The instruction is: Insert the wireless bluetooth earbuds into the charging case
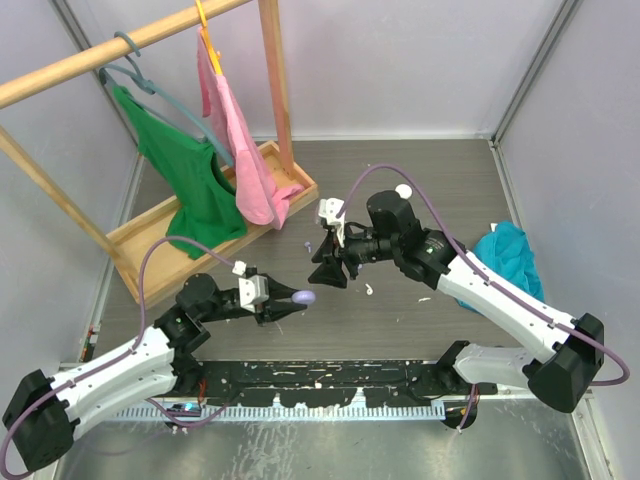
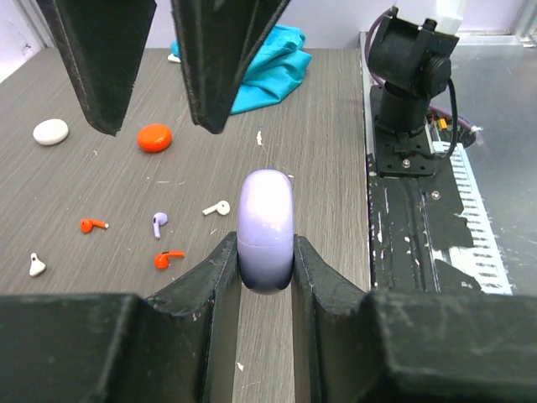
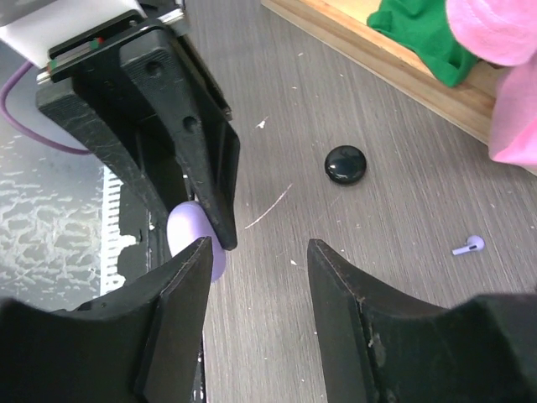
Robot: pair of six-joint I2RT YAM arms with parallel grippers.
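Note:
My left gripper (image 1: pixel 292 303) is shut on a lavender charging case (image 2: pixel 265 225). Above and right of it, my right gripper (image 1: pixel 329 268) stands open, apart from the case, with nothing seen between its fingers. In the left wrist view, earbuds lie on the dark floor: white (image 2: pixel 218 207), lavender (image 2: pixel 159 222), orange (image 2: pixel 168 259), another orange (image 2: pixel 92 225) and a small white piece (image 2: pixel 37 267). The right wrist view also shows a lavender earbud (image 3: pixel 470 246).
A wooden rack (image 1: pixel 140 240) with hanging green and pink clothes stands at back left. A crumpled blue cloth (image 1: pixel 505 265) lies at right. Round white (image 2: pixel 50 132), orange (image 2: pixel 154 138) and black (image 3: pixel 345 164) cases rest on the floor.

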